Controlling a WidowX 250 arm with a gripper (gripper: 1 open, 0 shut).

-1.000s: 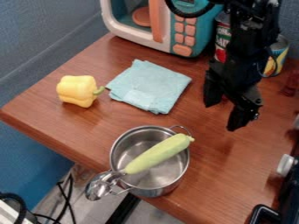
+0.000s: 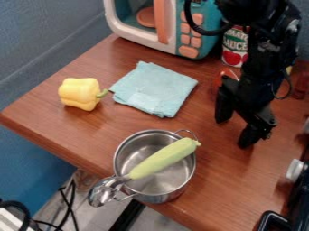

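My black gripper [image 2: 234,124] hangs low over the right side of the wooden table, its two fingers spread with no object visible between them. A steel pot [image 2: 164,187] at the front holds a pale green corn cob [image 2: 157,161] lying across it. A yellow pepper [image 2: 81,93] lies on the left, beside a light blue cloth [image 2: 154,88].
A toy microwave [image 2: 148,34] stands at the back, near a can [image 2: 234,45] partly hidden by my arm. Small red items [image 2: 301,87] and a dark appliance [image 2: 272,221] line the right edge. The table's middle [image 2: 115,126] is clear.
My gripper has shifted slightly down and to the right over the last second. The objects on the table have not visibly moved.
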